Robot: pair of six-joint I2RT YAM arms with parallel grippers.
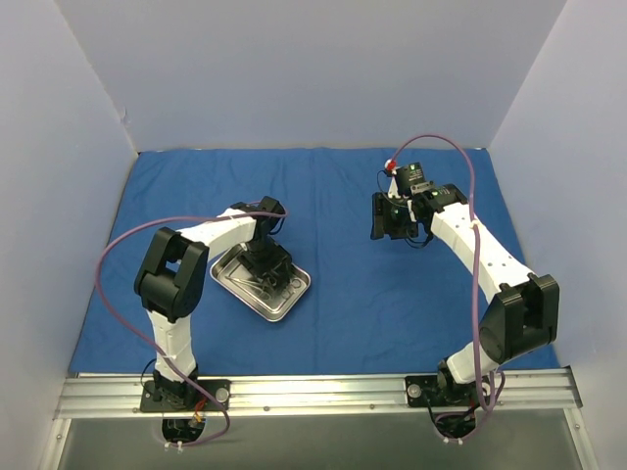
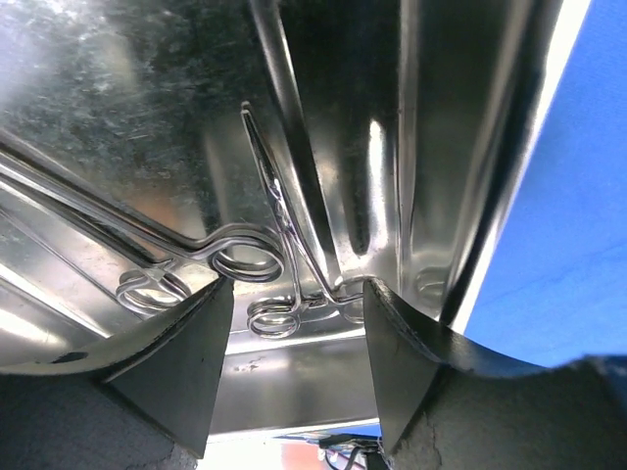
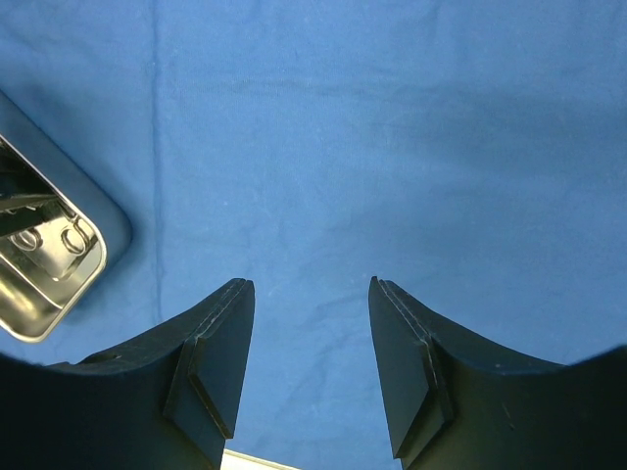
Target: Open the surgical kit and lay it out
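Note:
A metal tray [image 1: 257, 304] lies on the blue cloth, left of centre, with several steel instruments inside. Over it hangs my left gripper [image 1: 278, 284], open. In the left wrist view, slim scissor-like forceps [image 2: 277, 211] lie with their finger rings near the gap between the fingertips; nothing is clearly gripped. One more ringed instrument is to the left in that view. My right gripper stands open above bare cloth, its gap empty. The tray's corner [image 3: 98, 240] shows at the left of the right wrist view.
Blue cloth [image 1: 343, 313] covers the table and is bare at the centre and right. Grey walls [image 1: 294, 78] rise behind and at both sides. A metal rail [image 1: 313, 392] runs along the front. Hoses [image 1: 127, 235] arch over the arms.

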